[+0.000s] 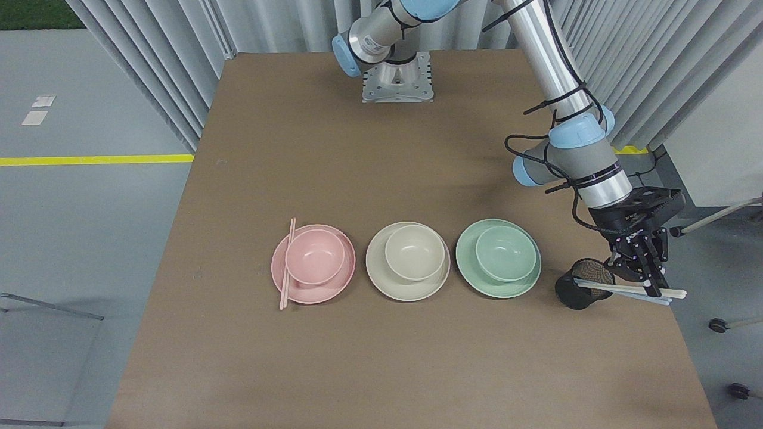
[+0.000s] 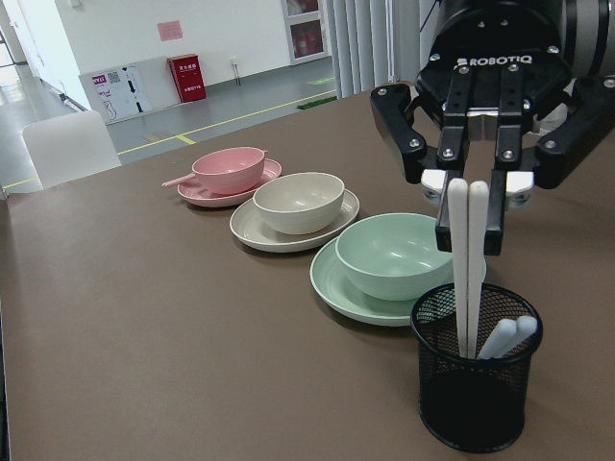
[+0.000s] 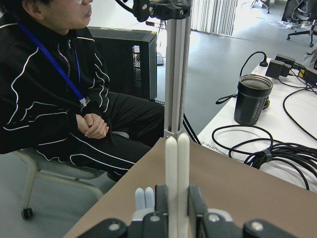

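My gripper (image 2: 469, 197) is shut on a pair of white chopsticks (image 2: 459, 269), whose lower ends are inside the black mesh cup (image 2: 471, 403); the cup also holds pale blue chopsticks (image 2: 509, 331). In the front view the cup (image 1: 572, 289) lies right of the green plate and bowl (image 1: 505, 253). In the wrist view the white chopsticks (image 3: 183, 178) stand upright between the fingers.
A cream bowl on a plate (image 1: 414, 251) and a pink set (image 1: 315, 255) with pink chopsticks (image 1: 284, 286) line the table's middle. The near table is clear. A seated person (image 3: 59, 99) is beside the table edge.
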